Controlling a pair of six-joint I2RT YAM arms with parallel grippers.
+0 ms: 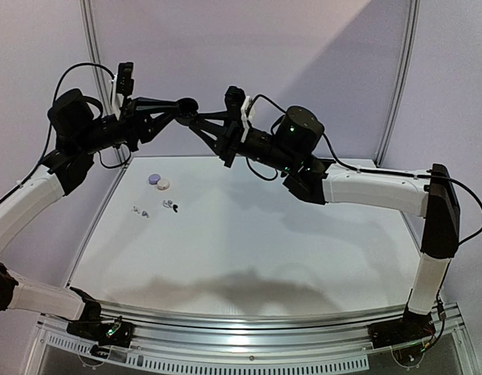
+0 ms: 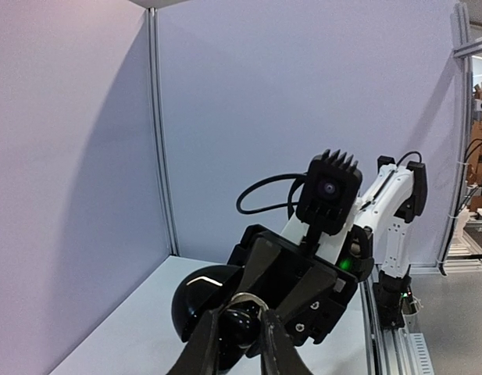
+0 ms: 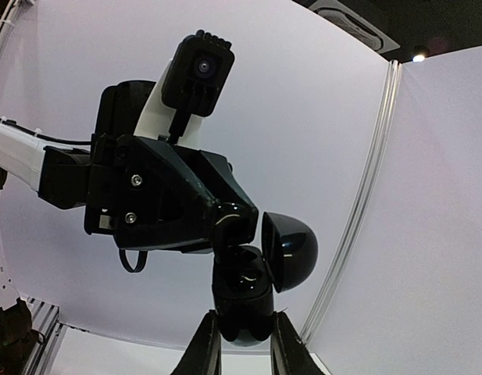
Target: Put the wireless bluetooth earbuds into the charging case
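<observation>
A black charging case (image 1: 187,108) is held up between my two arms, high at the back left in the top view. Its rounded lid (image 3: 294,251) stands open beside the body (image 3: 242,291) in the right wrist view. My right gripper is shut on the lower end of the body. From the other side, my left gripper is shut on a black earbud at the open case; in its view the glossy lid (image 2: 200,295) shows to the left. Whether an earbud sits inside cannot be made out.
Far left on the white table (image 1: 256,234) lie a purple round case (image 1: 154,179), a pinkish one (image 1: 163,184) and several tiny earbuds (image 1: 141,212), with a dark piece (image 1: 175,208) beside them. The table's middle and right are clear.
</observation>
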